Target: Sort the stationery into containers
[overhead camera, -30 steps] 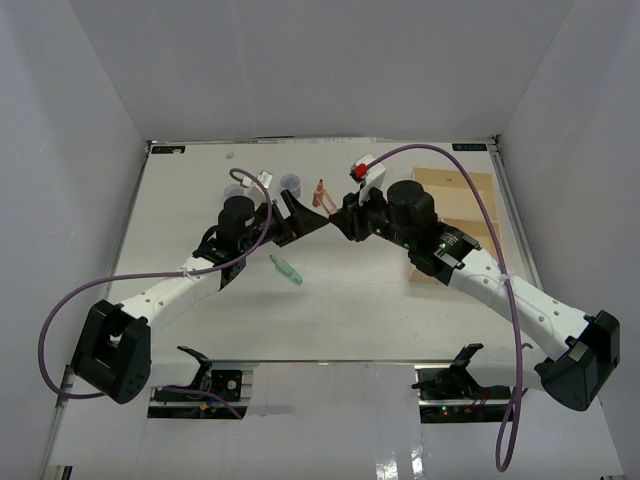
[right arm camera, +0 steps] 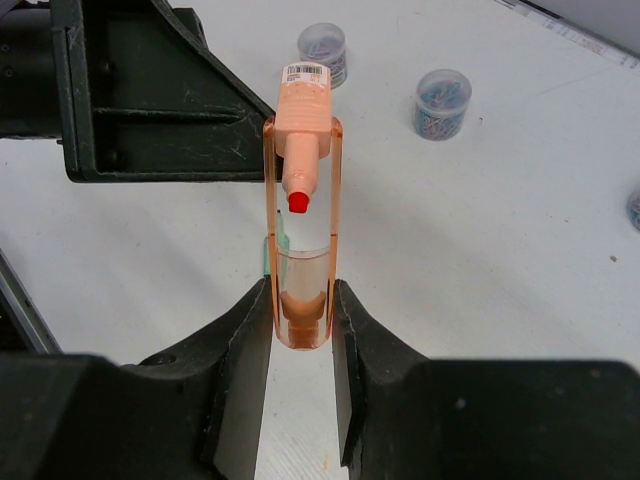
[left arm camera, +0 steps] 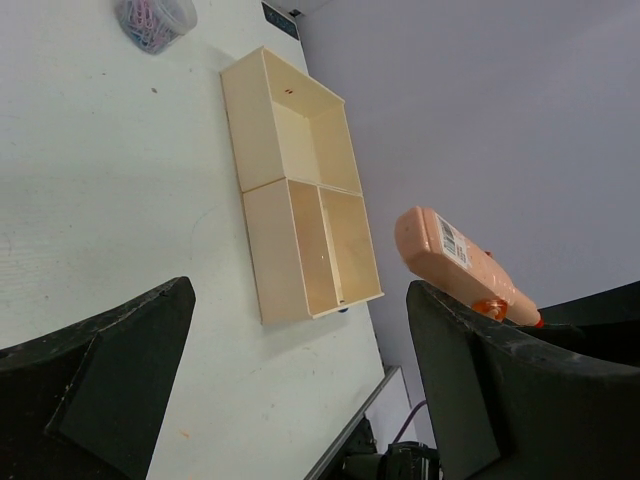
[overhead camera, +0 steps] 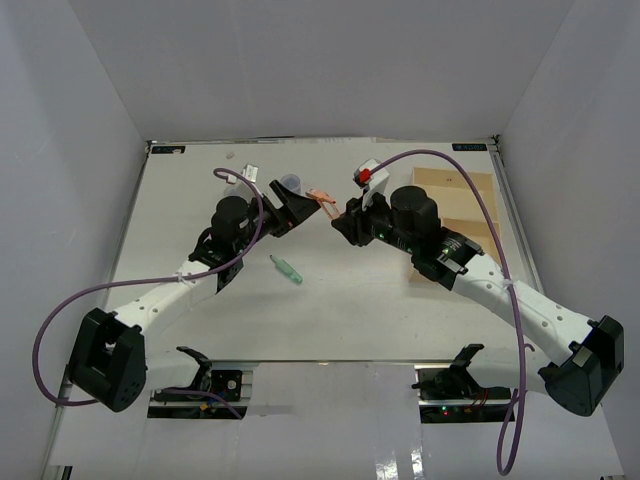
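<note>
An orange stationery item (right arm camera: 303,120) with a barcode label, a red tip and a clear lower part is held at its lower end by my right gripper, which is shut on it. Seen from above, the same orange item (overhead camera: 322,198) hangs over the table between the two arms. My left gripper is open, and the item shows at the outer side of its right finger, not between the fingers; whether they touch cannot be made out. A green stationery item (overhead camera: 286,269) lies on the table below the grippers.
A beige divided container (overhead camera: 453,192) stands at the right side of the table. Clear round tubs (right arm camera: 442,105) with small items inside stand towards the back, one tub (overhead camera: 291,184) close behind the left gripper. The front middle table (overhead camera: 330,320) is bare.
My left gripper has shifted a little to the left. The orange item's far end has tipped down to the left, while the right gripper has hardly moved.
</note>
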